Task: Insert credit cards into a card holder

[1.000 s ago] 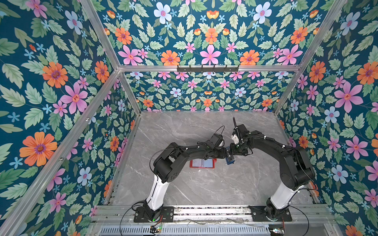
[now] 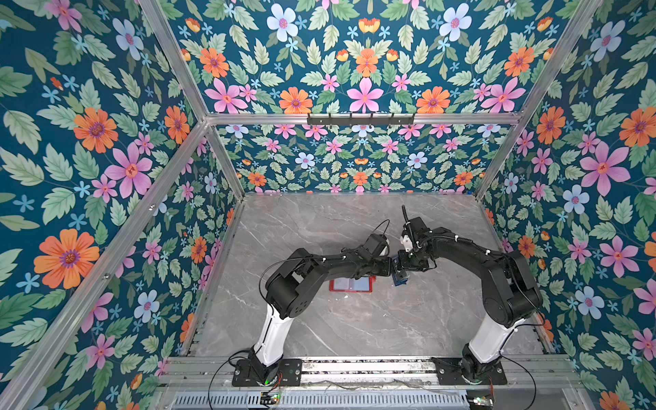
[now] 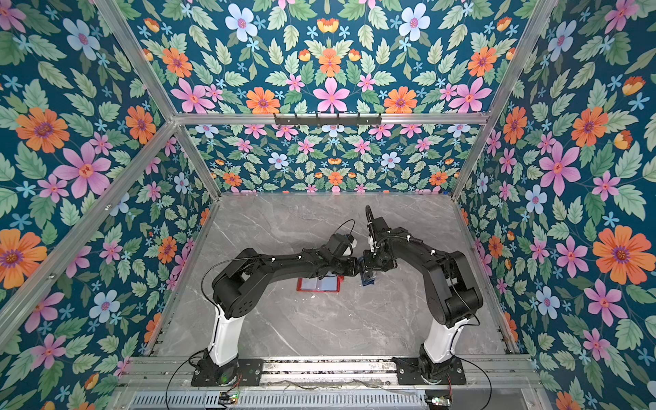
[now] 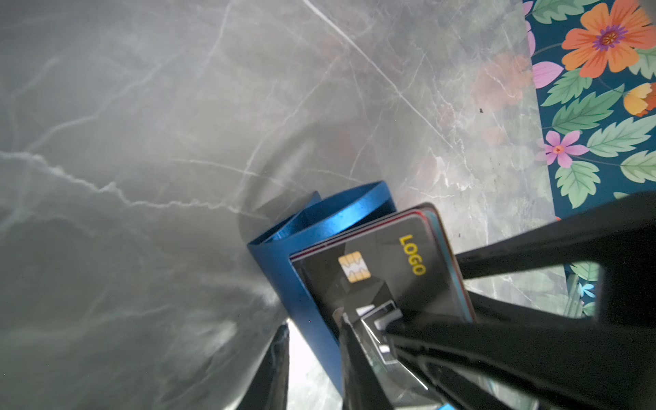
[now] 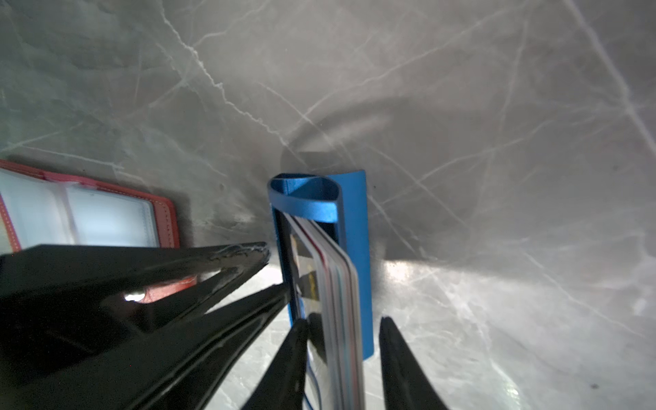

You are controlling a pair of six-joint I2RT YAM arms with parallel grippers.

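A blue card holder (image 2: pixel 399 281) is held above the table centre between my two grippers, a stack of cards (image 4: pixel 369 266) partly in its side, a dark chip card marked LOGO on top. In the right wrist view, the stack's edges (image 5: pixel 335 287) show along the holder (image 5: pixel 355 205). My left gripper (image 3: pixel 356 268) and my right gripper (image 3: pixel 369 259) meet around holder and cards from either side; their fingertips are close to or on the cards, and which of them grips is unclear.
An open red card wallet (image 2: pixel 350 290) with clear sleeves lies just left of the holder. The marble table (image 2: pixel 273 218) is otherwise clear, bounded by floral walls and metal rails.
My right arm has shifted slightly over the last second, with the holder and cards staying at the centre. My left arm is almost unchanged.
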